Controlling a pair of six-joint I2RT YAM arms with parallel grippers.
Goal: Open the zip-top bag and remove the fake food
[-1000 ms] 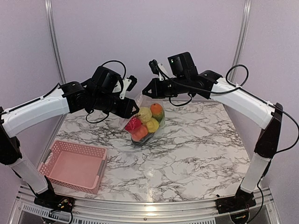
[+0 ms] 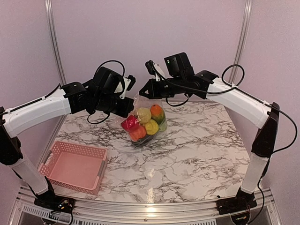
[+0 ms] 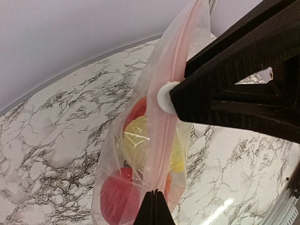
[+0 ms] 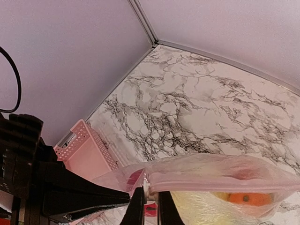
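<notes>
The clear zip top bag [image 2: 161, 127], full of fake food, hangs below both grippers. Inside are a red piece [image 2: 130, 123], an orange one [image 2: 137, 133], a yellow one [image 2: 151, 126], a pale yellow one [image 2: 143, 115] and a mango-like one [image 2: 158, 112]. My left gripper is shut at the lower end of the pinkish zip strip [image 3: 161, 140], with the thin bag edge at its fingertips. Farther along that strip, my right gripper is shut on the small white zip slider [image 3: 166, 97]. Whether the mouth is parted cannot be told.
An empty pink basket [image 2: 75, 164] stands at the front left of the marble table. The table's middle and right are clear. Both arms reach in close together at the back.
My right gripper has shifted slightly left, toward the left gripper. The left arm has barely moved, and the bag has shifted and changed shape a little.
</notes>
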